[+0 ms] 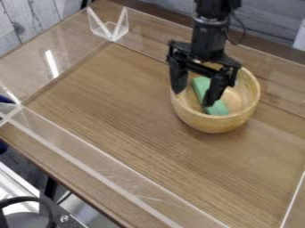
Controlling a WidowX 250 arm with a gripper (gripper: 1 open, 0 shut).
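Observation:
My black gripper point(202, 73) reaches down from the top centre into a round wooden bowl point(244, 116) on the right of the camera view. Its fingers are apart, over a green object point(215, 104) lying in the bowl, partly covering it. Whether they touch the object I cannot tell.
The wooden table point(107, 151) is mostly clear to the left and front. A clear angular container point(110, 22) stands at the upper left. A black object point(27, 214) is at the bottom left corner.

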